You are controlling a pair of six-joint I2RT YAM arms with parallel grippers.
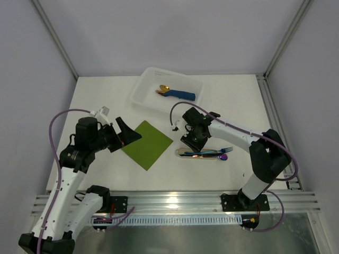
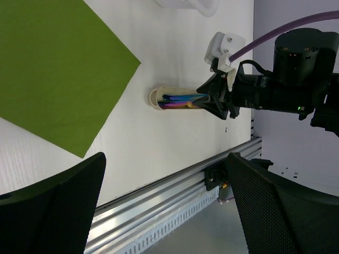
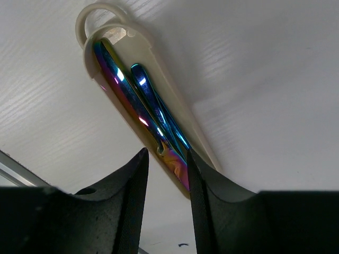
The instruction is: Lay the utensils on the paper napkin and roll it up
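Observation:
A green napkin [image 1: 148, 145] lies flat and unrolled left of the table's middle. To its right, a beige holder [image 3: 175, 92] contains shiny rainbow-coloured utensils [image 3: 132, 98]; in the top view a blue fork [image 1: 226, 150] and a purple round end [image 1: 223, 157] stick out on the right. My right gripper is partly open just above the holder, its fingertips over the utensils. Whether they touch is unclear. Nothing appears gripped. Over the napkin's left side, my left gripper [image 1: 128, 134] stands open and empty.
A white bin [image 1: 144, 93] at the back holds golden utensils [image 1: 179, 94] rolled in a blue napkin. A metal rail [image 1: 172, 200] runs along the table's front edge. Table surface in front of the napkin and at the right is clear.

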